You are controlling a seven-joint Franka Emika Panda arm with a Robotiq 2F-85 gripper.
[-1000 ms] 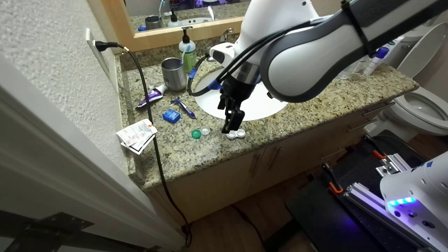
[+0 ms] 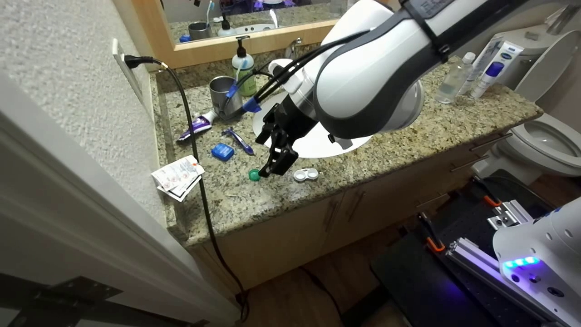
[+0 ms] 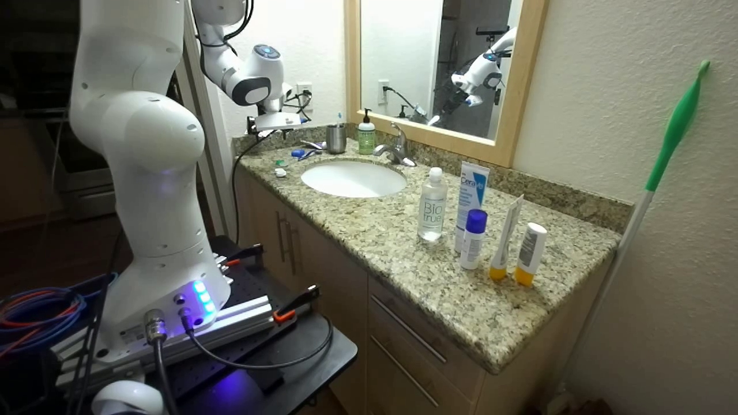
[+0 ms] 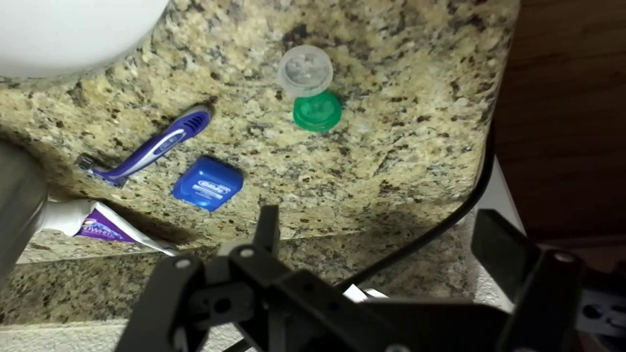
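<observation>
My gripper (image 2: 263,157) hangs over the counter's front left part, beside the sink. In the wrist view its fingers (image 4: 268,229) stand wide apart with nothing between them, so the gripper is open. A green cap (image 4: 317,111) and a clear cap (image 4: 305,70) lie touching on the granite, ahead of the fingers. From exterior view 1 the arm hides the clear cap. Right of the gripper sits a white twin-well lens case (image 2: 306,174), outside the wrist view. A blue floss box (image 4: 209,183) and a purple razor (image 4: 155,145) rest nearby.
Toothpaste (image 2: 198,126), a metal cup (image 2: 221,93) and a soap bottle (image 2: 248,81) stand or lie toward the back left corner. A black cable (image 2: 204,193) hangs over the counter's left end. Bottles and tubes, including a clear bottle (image 3: 432,207), occupy the far end.
My gripper has moved left in exterior view 1, from above the lens case toward the green cap. It now covers the clear cap. The counter items have not visibly moved.
</observation>
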